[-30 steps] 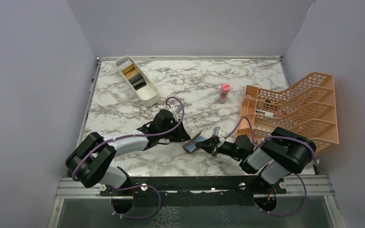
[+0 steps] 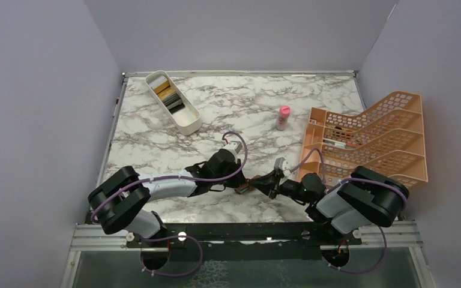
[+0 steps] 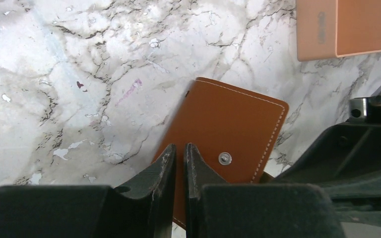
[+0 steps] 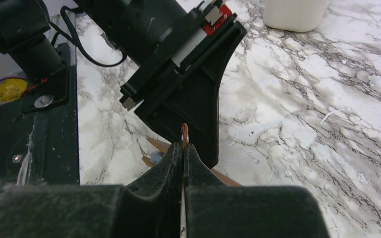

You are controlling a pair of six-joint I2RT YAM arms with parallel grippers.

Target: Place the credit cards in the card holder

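Observation:
A brown leather card holder (image 3: 228,124) lies on the marble table between both grippers, largely hidden in the top view. My left gripper is over it, fingertips close together at the cover. My right gripper has its fingertips together on a thin brown edge (image 4: 184,130) of the holder, beside the left gripper's housing. A white box (image 2: 189,120) at the back left holds several cards (image 2: 165,90).
An orange plastic rack (image 2: 396,144) stands at the right, close to the right arm. A pink bottle (image 2: 282,118) stands at the back centre. The middle back of the table is otherwise clear.
My left gripper has moved right and toward the front, over the card holder, covering much of its blue inside that showed earlier. The right arm has shifted slightly.

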